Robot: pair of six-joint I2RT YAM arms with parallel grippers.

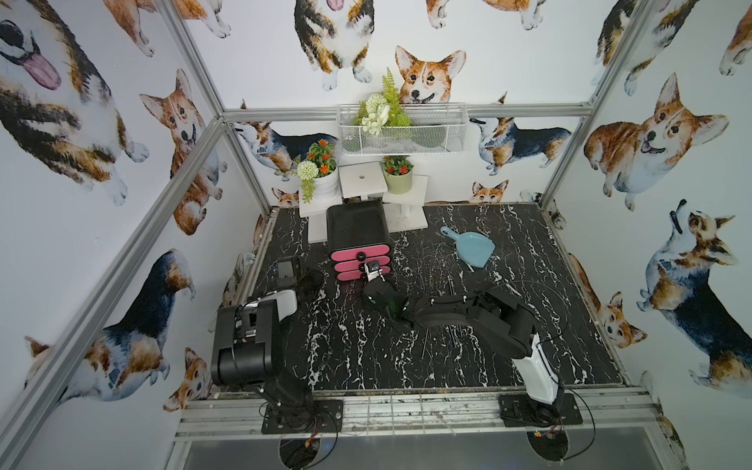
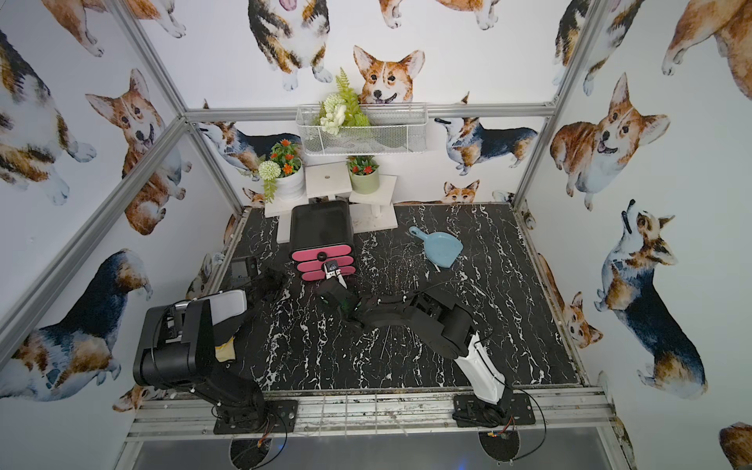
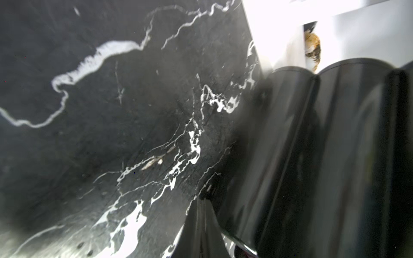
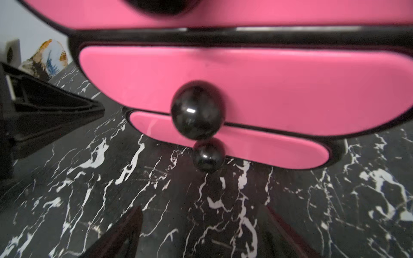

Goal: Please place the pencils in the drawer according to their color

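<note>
The black drawer unit (image 1: 358, 225) has three pink-fronted drawers, all looking closed. In the right wrist view the middle drawer front (image 4: 292, 90) and its round black knob (image 4: 198, 110) lie straight ahead of my right gripper. Its fingers are apart, with nothing between them and the knob beyond their tips. My left gripper is shut beside the unit's left side wall (image 3: 275, 150), nothing showing between its fingers. Part of the left gripper also appears at the left edge of the right wrist view. No pencil can be made out surely on the patterned table.
A light blue dustpan (image 1: 474, 248) lies at right on the table (image 1: 509, 274). White stands and two flowerpots, including a green one (image 1: 398, 181), sit behind the unit. Bare table lies right of the unit; both arms occupy the front.
</note>
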